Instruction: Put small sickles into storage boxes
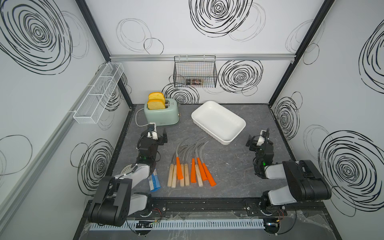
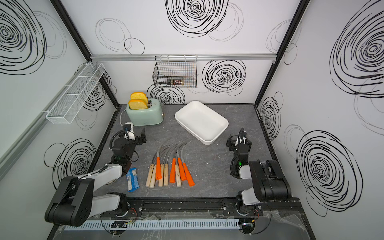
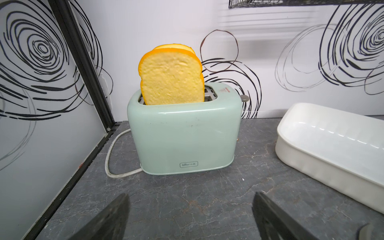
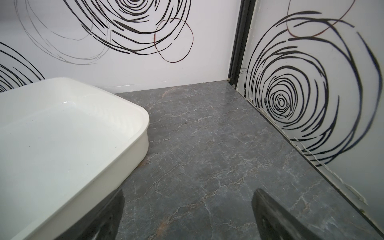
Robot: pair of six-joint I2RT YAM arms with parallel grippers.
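Observation:
Several small sickles (image 1: 193,171) with orange or pale wooden handles lie side by side at the front middle of the table, their curved blades toward the back. A white rectangular box (image 1: 219,120), empty inside, stands behind them to the right. In the left wrist view my left gripper has its fingers wide apart and bare table between them; it is left of the sickles, facing the toaster. My right gripper is also open and empty, right of the sickles and near the box's right side.
A green toaster (image 3: 184,132) with bread slices stands at the back left. Beside my left arm lies a blue packet (image 1: 154,180). A black wire basket (image 1: 195,72) hangs on the back wall, a white rack (image 1: 98,94) on the left. Table right of the sickles is free.

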